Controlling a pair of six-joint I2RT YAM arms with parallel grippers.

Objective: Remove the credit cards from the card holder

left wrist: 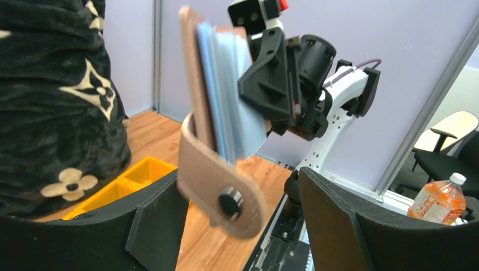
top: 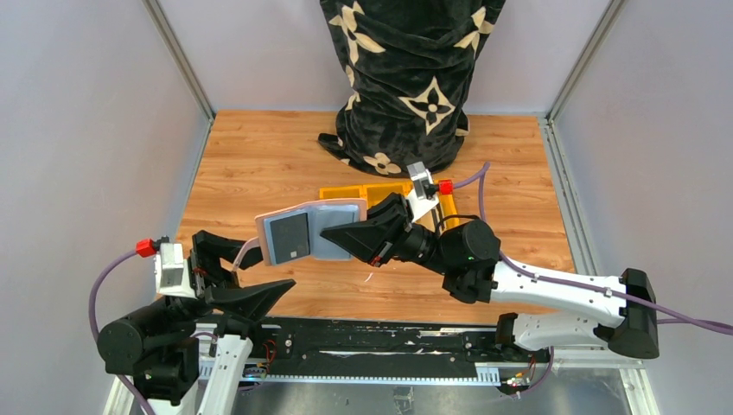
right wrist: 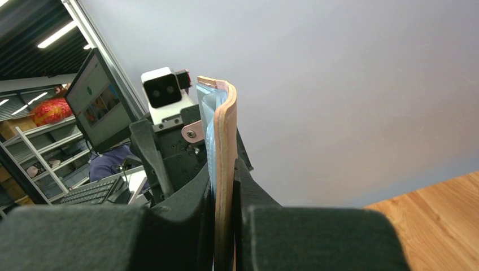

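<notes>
An unfolded card holder (top: pixel 335 213) with a pink-tan cover and blue clear sleeves hangs in the air, gripped along its right part by my right gripper (top: pixel 327 238). One dark grey card (top: pixel 287 237) shows in its left sleeve. The cover's strap with a round snap (left wrist: pixel 230 201) reaches out between the spread fingers of my left gripper (top: pixel 278 268), which stands open and does not pinch it. In the right wrist view, the holder (right wrist: pixel 225 152) rises edge-on from between the shut fingers. Whether other cards sit in the sleeves is hidden.
Beneath and behind the holder stands a yellow compartment tray (top: pixel 341 192) on the wooden table (top: pixel 259 156). A black patterned cloth-covered bulk (top: pixel 415 95) fills the back middle. Bare table lies to the left and right.
</notes>
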